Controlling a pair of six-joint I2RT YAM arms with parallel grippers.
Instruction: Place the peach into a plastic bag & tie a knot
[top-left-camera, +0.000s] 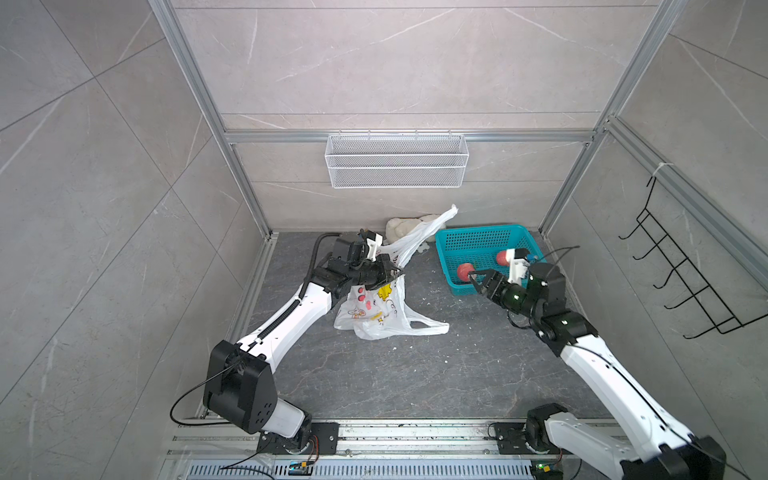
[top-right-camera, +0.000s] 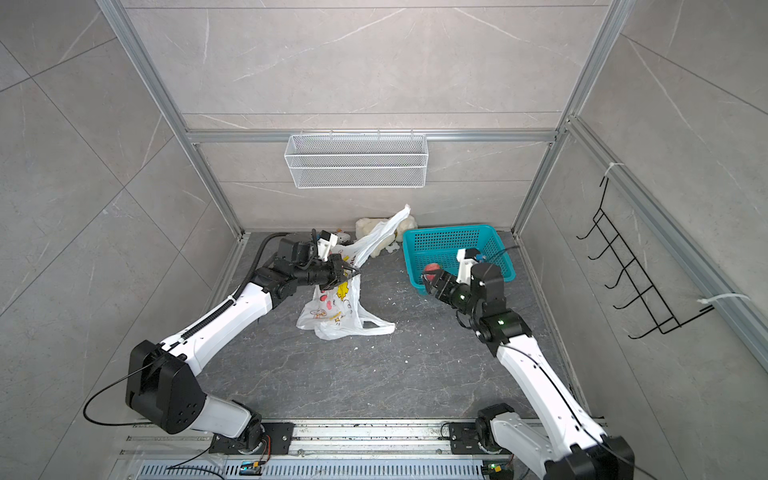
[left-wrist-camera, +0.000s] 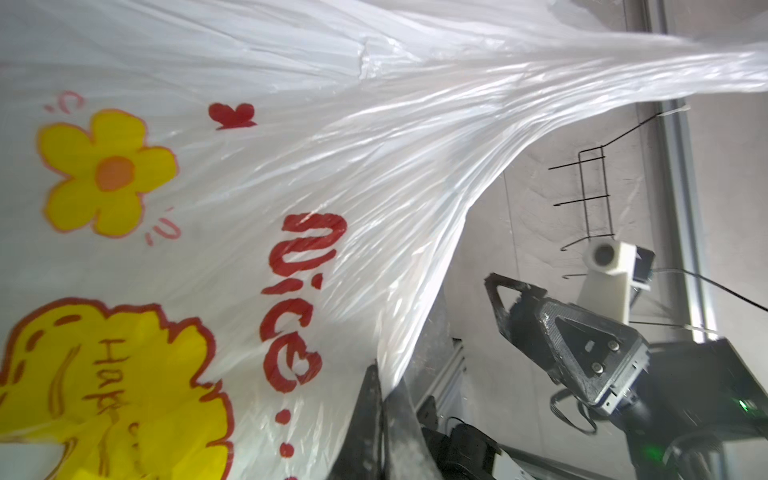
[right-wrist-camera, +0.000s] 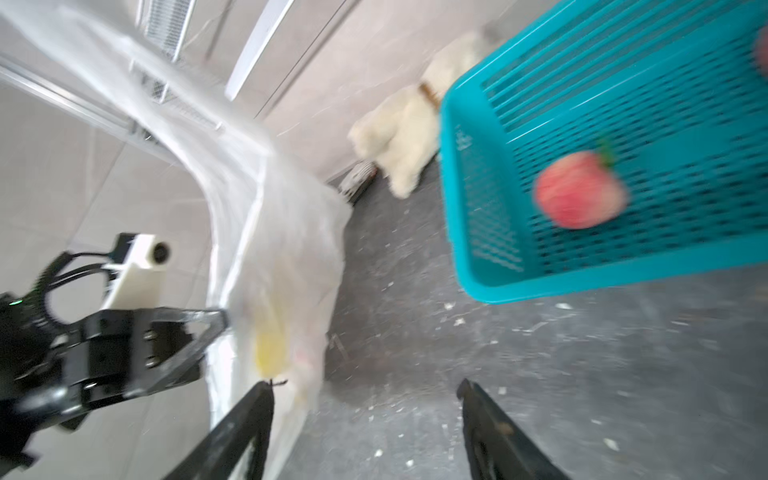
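Observation:
A white plastic bag (left-wrist-camera: 160, 272) with red lettering and yellow drawings hangs from my left gripper, which is shut on its edge; one handle stands up to the right, and the lower part rests on the floor in the top views. My right gripper hovers by the turquoise basket's (right-wrist-camera: 472, 240) front left, fingers apart with nothing between them. A peach (right-wrist-camera: 580, 190) lies in the basket, with a second one (top-left-camera: 502, 257) further right.
A cream plush toy (right-wrist-camera: 400, 136) lies at the back, beside the basket. A white wire shelf (top-left-camera: 396, 160) is on the back wall and a black hook rack (top-left-camera: 680, 272) on the right wall. The front middle floor is clear.

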